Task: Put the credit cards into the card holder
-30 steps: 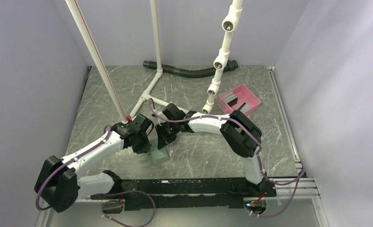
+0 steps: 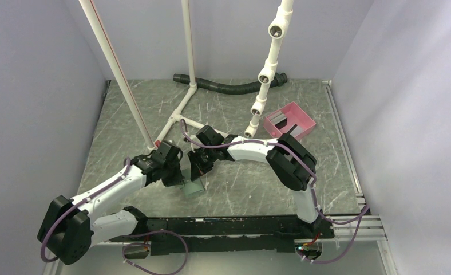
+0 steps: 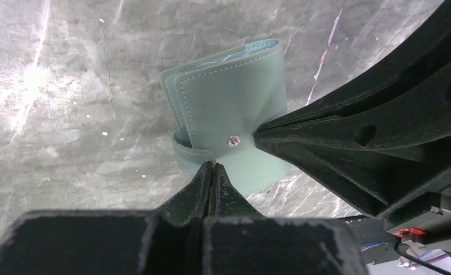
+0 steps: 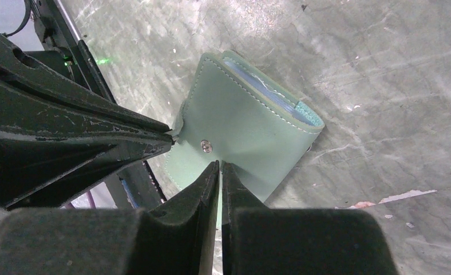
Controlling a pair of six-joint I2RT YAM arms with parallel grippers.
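Observation:
The pale green card holder (image 3: pixel 234 94) lies folded on the table, a metal snap (image 3: pixel 233 141) on its upper face. At its open edge a bluish, translucent layer (image 4: pixel 263 86) shows; whether that is a card I cannot tell. The closing strap (image 3: pixel 190 153) curls round the side, and my left gripper is shut on its thin end. My right gripper is shut against the upper face beside the snap; a narrow slit between its fingers shows green, and what it grips cannot be made out.
A pink box (image 2: pixel 300 116) with card-like pieces (image 2: pixel 278 119) inside stands at the back right. White pipes (image 2: pixel 177 112) and a black hose (image 2: pixel 229 88) lie behind the arms. Bare table extends to the right of the holder.
The right arm and the holder look still.

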